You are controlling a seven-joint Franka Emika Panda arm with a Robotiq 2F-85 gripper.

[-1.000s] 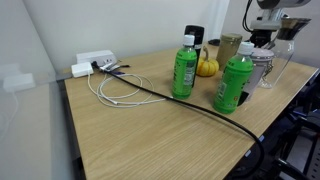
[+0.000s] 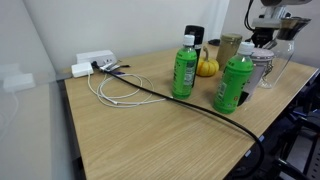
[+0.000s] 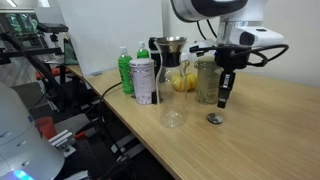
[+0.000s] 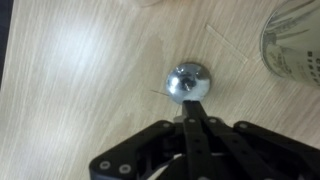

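Observation:
A small round shiny metal piece [image 3: 215, 119] lies on the wooden table. Just above it in exterior view 2, my gripper [image 3: 223, 103] points down. The wrist view has the shiny piece [image 4: 188, 82] right in front of the gripper's tips [image 4: 193, 104]. My gripper is shut, and nothing shows between its fingers. Whether the tips touch the metal cannot be told. In exterior view 1 the fingertips are hidden behind things at the far right.
A clear glass pitcher [image 3: 174, 97] stands near the gripper, and a gold tin [image 3: 208, 80] is close behind it. Farther left are a white can [image 3: 144, 82], a yellow pumpkin [image 2: 207, 66] and green bottles [image 2: 185, 70]. A black cable [image 2: 200, 106] crosses the table; the right side in exterior view 2 is clear.
At the far right of exterior view 1 the arm has shifted slightly. The bottles, pumpkin and cables stay where they were.

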